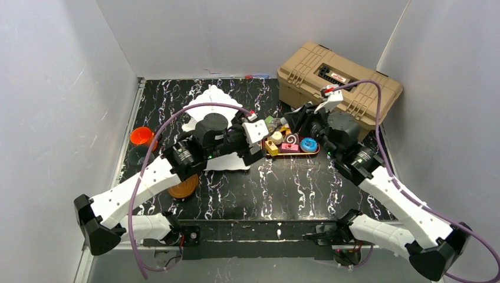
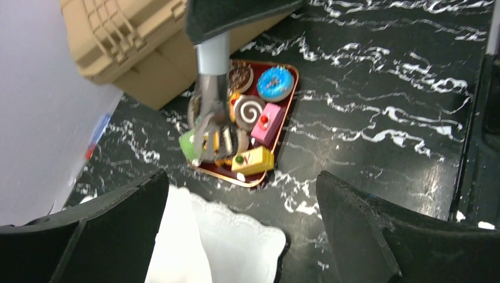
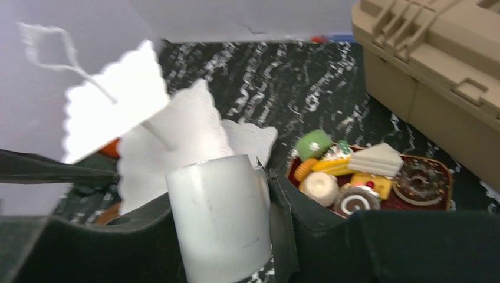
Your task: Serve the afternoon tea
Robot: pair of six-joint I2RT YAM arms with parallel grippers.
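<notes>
A red tray [image 2: 253,181] of toy sweets holds a blue donut [image 2: 275,84], pink cake [image 2: 269,124], yellow cake [image 2: 252,161], rolls and other pieces. The white tiered stand [image 3: 171,135] is left of the tray. My left gripper is open near the stand and tray, nothing between its fingers. My right gripper [image 1: 295,121] is raised above the tray; the clear tip [image 2: 213,94] in the left wrist view partly hides sweets. In the right wrist view a white cylindrical handle [image 3: 218,218] fills the lower middle; my right gripper's fingers hold it.
A tan case [image 1: 339,88] stands behind the tray at back right. At the left are an orange cup [image 1: 141,135], a dark item and a brown round lid [image 1: 183,187]. The front right of the marble surface is clear.
</notes>
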